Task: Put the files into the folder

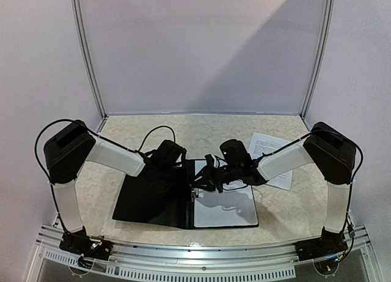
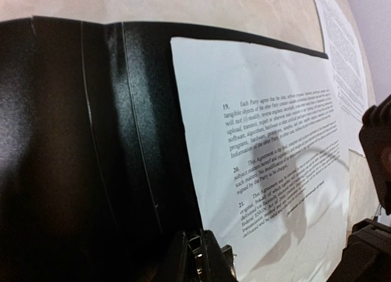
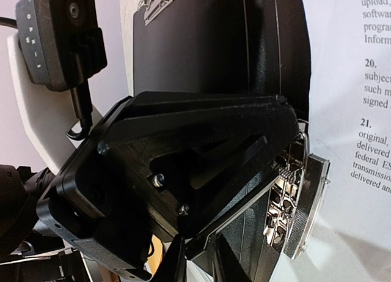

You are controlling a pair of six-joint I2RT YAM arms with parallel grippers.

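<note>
The black folder point(image 1: 149, 202) lies spread flat, its spine down the middle. On its right half rests a printed sheet point(image 2: 275, 153), beside the metal clip point(image 3: 290, 202) on the spine. In the left wrist view, my left gripper reaches down to the clip, its fingertips close together. Seen from the right wrist, the left gripper's fingers point(image 3: 208, 117) end right at the clip; their exact hold on it is hidden. My right gripper hovers over the folder near the clip, a narrow empty gap between its fingertips.
Another printed sheet point(image 1: 272, 146) lies on the table right of the folder, partly behind the right arm. Both arms crowd together over the spine. The table point(image 1: 287, 211) is clear at the front right.
</note>
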